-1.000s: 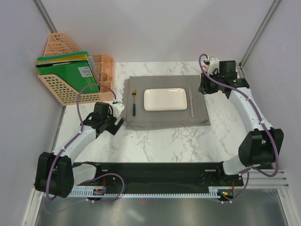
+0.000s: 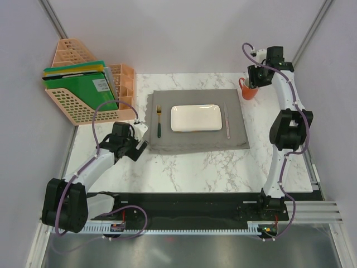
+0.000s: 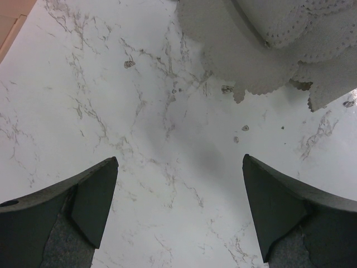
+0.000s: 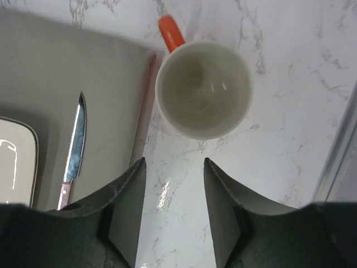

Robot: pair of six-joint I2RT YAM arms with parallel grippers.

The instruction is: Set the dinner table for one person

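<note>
On the grey placemat (image 2: 234, 120) lie a fork (image 2: 159, 120) at the left, a cream rectangular plate (image 2: 196, 118) in the middle and a knife (image 2: 227, 121) at the right. An orange mug (image 2: 249, 92), pale inside, stands upright on the marble by the mat's back right corner. My right gripper hangs over the mug's side of the table, its fingers apart and empty; in its wrist view the mug (image 4: 203, 92) sits ahead of the fingertips. Beside the mat's left edge, my left gripper is open above bare marble.
A peach basket (image 2: 83, 111) holding green and yellow folders (image 2: 78, 86) stands at the back left. Walls close in the table at both sides. The marble in front of the mat is clear.
My right arm has swung away from the knife area, right and back. The left arm, mat, plate and cutlery have stayed put.
</note>
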